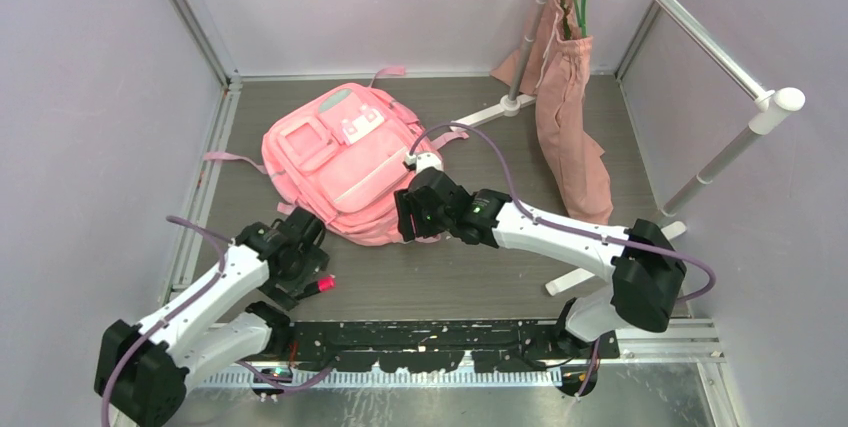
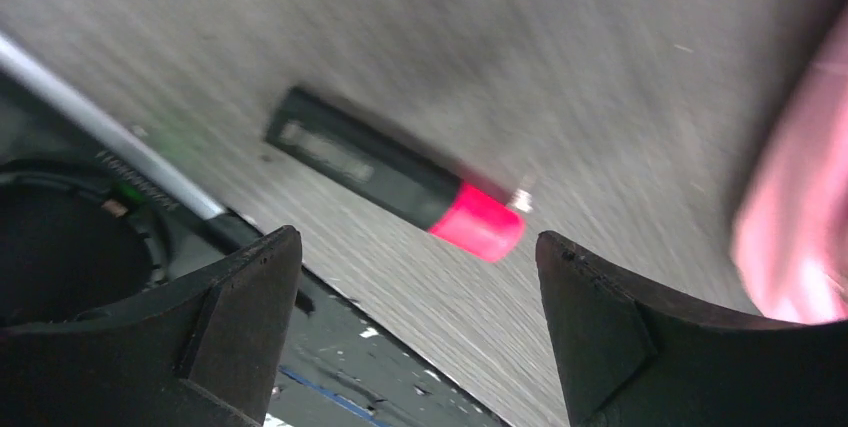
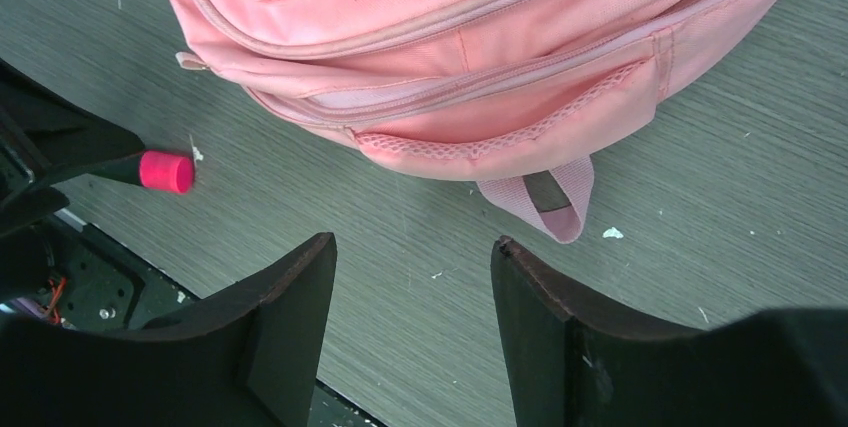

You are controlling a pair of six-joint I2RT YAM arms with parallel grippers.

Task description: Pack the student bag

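The pink backpack (image 1: 340,162) lies at the centre left of the floor, its zipped side and a loop strap (image 3: 560,217) below my right wrist camera. A black marker-like stick with a red cap (image 2: 390,172) lies near the front edge; in the top view it is partly under my left gripper (image 1: 300,287). The left gripper is open above the stick, nothing between its fingers. My right gripper is open over bare floor beside the backpack's lower right, holding nothing.
A pink garment (image 1: 570,137) hangs on a metal rack (image 1: 715,157) at the right. Bare floor (image 1: 480,277) lies between the backpack and the front rail. Walls enclose the left and back.
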